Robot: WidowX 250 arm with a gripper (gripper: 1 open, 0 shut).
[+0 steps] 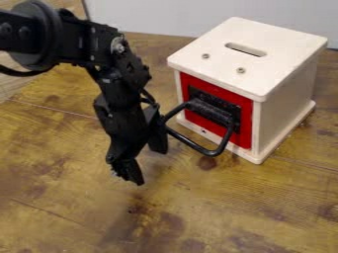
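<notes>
A white wooden box (283, 79) stands at the upper right, with a red front panel (242, 146) holding a black mechanism and a looped black handle (201, 148) that sticks out toward the lower left. My black gripper (129, 162) points down just left of the handle, low over the floor. Part of it reaches up to the handle's left end; whether they touch I cannot tell. The state of its fingers is unclear in the dark shape.
The wooden floor (169, 217) is clear in the foreground and at the left. A pale wall (158, 15) runs along the back, behind the box.
</notes>
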